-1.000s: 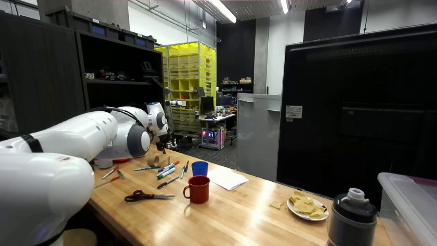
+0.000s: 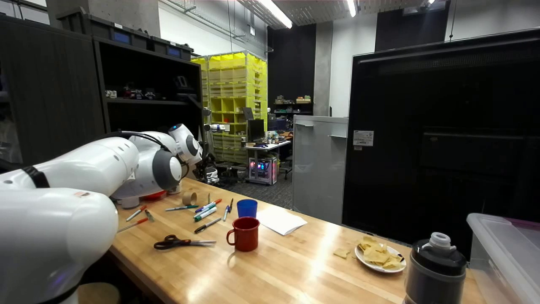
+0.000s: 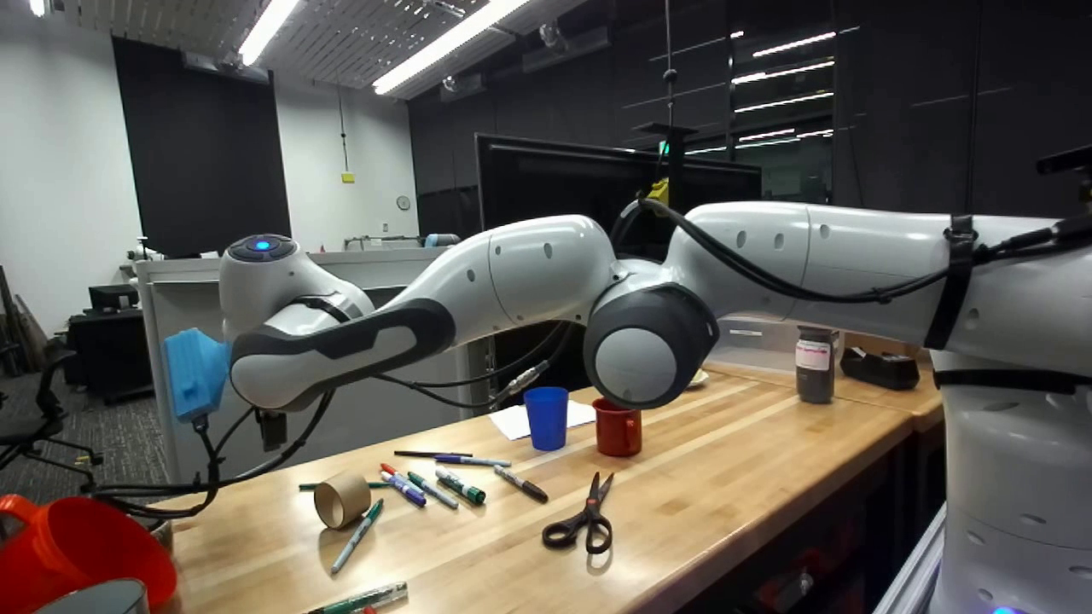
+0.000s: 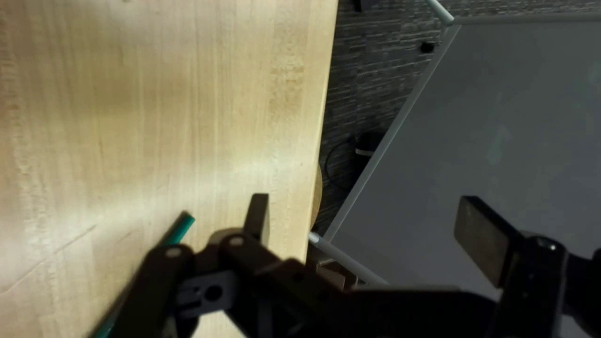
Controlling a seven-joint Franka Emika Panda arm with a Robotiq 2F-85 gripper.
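Observation:
My gripper stands open with nothing between its fingers; in the wrist view it straddles the far table edge, one finger (image 4: 257, 217) over the wood and the other (image 4: 480, 239) against the grey partition behind. A green marker (image 4: 181, 228) lies on the table beside the left finger, partly hidden by it. In the second exterior view several markers (image 3: 461, 485) are strewn near a brown tape roll (image 3: 343, 501). Black-handled scissors (image 3: 590, 515), a blue cup (image 3: 547, 418) and a red mug (image 3: 618, 428) are on the wooden table (image 3: 717, 491).
White paper (image 2: 279, 221) lies behind the mug. A plate of chips (image 2: 380, 256), a dark bottle (image 2: 436, 271) and a clear bin (image 2: 506, 253) occupy the right end. An orange container sits at the other end. Bare table lies between mug and plate.
The arm's wrist has tilted left and its gripper has swung slightly up in the first exterior view. The things on the table are unmoved.

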